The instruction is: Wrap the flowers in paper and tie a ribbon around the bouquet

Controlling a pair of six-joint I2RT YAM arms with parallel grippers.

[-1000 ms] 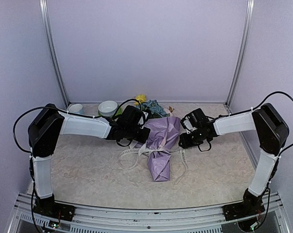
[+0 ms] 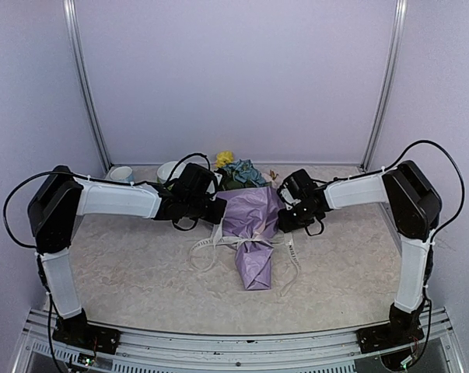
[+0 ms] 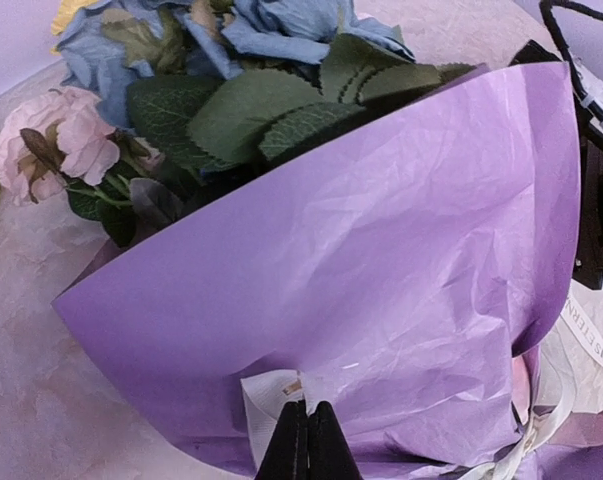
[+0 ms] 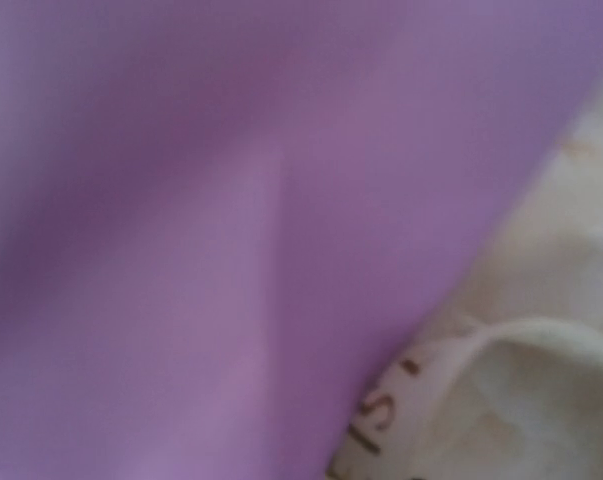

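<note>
The bouquet lies on the table in purple wrapping, blue flowers and a yellow one at its far end. A white lettered ribbon crosses its narrow waist, loose lengths trailing to both sides. At the wrapping's left edge my left gripper is shut on the ribbon, whose pale end shows at the fingertips. My right gripper is at the wrapping's right edge, above the right ribbon length. Purple paper fills most of the right wrist view, with lettered ribbon low down; no fingers show there.
A white bowl stands behind my left arm, partly hidden by it. Further left is a pale cup. The front of the table is clear, as is its right side.
My left gripper has shifted left, drawing the ribbon with it. The right gripper has moved left, from beside the wrapping to its edge. The bouquet has stayed nearly in place.
</note>
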